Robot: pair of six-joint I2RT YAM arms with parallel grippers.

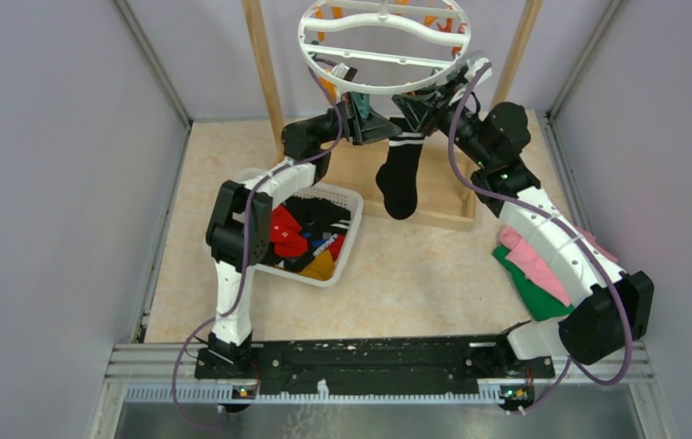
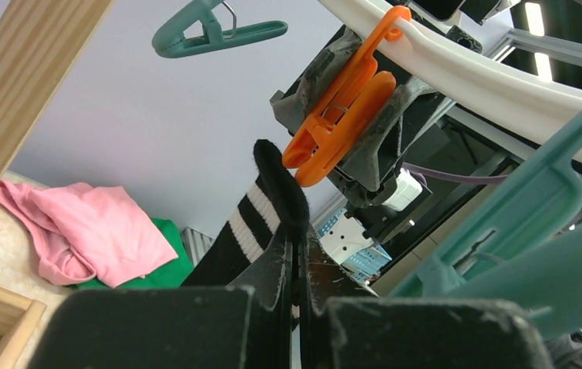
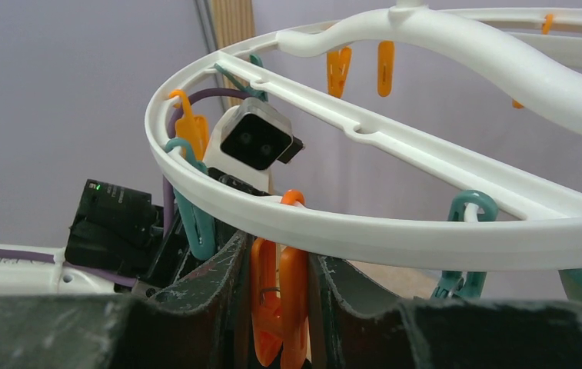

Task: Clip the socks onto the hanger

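A black sock (image 1: 400, 178) with white stripes hangs in the top view below the round white hanger (image 1: 383, 89). In the left wrist view my left gripper is shut on its upper edge, the folded cuff standing up above the fingertips. An orange clip (image 2: 343, 100) on the hanger's rim sits just over that cuff, its lower ends close beside the fabric. Whether the cuff lies between the clip's ends I cannot tell. My right gripper is shut on this clip, one pad along each side.
Teal clips (image 3: 466, 238) and more orange clips (image 3: 385, 68) hang around the ring, close to both grippers. A white basket (image 1: 353, 219) of socks stands under the left arm. Pink cloth (image 1: 536, 267) and green cloth (image 1: 532, 291) lie at the right. The table's front middle is free.
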